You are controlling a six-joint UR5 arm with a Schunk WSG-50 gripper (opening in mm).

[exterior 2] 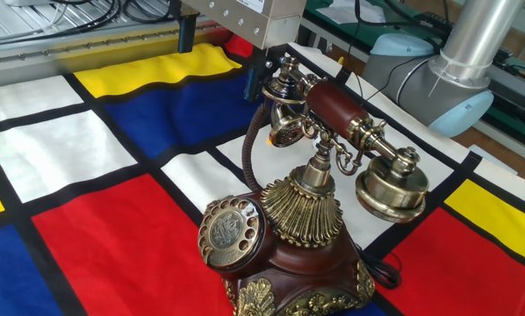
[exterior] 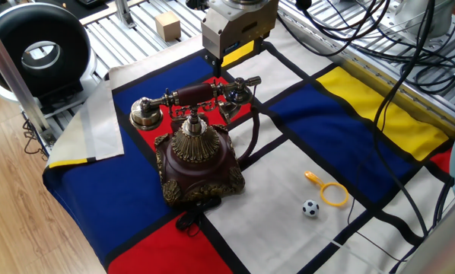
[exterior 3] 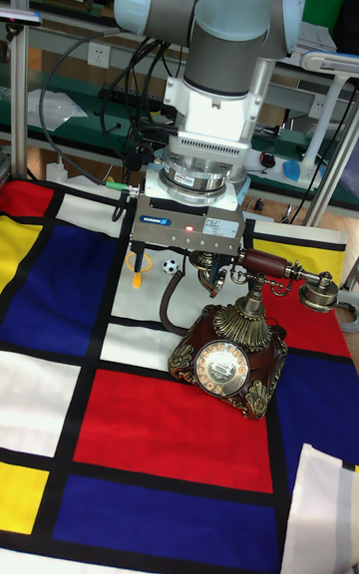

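An old-style telephone (exterior: 198, 164) with a dark red base and brass ornament stands upright on the patterned cloth. Its handset (exterior 2: 337, 110) lies across the cradle on top, and the rotary dial (exterior 3: 222, 367) shows in exterior views 2 and 3. My gripper (exterior 2: 219, 60) hangs pointing down near one end of the handset. Its two fingers are wide apart, with nothing held between them. One finger (exterior 2: 254, 83) appears close beside that handset end; whether they touch I cannot tell.
A small football (exterior: 310, 208) and a yellow ring with a handle (exterior: 334, 194) lie on a white patch of the cloth (exterior: 265, 221). A wooden block (exterior: 167, 27) sits on the metal slats. Black cables (exterior: 380, 129) hang at the right in exterior view 1.
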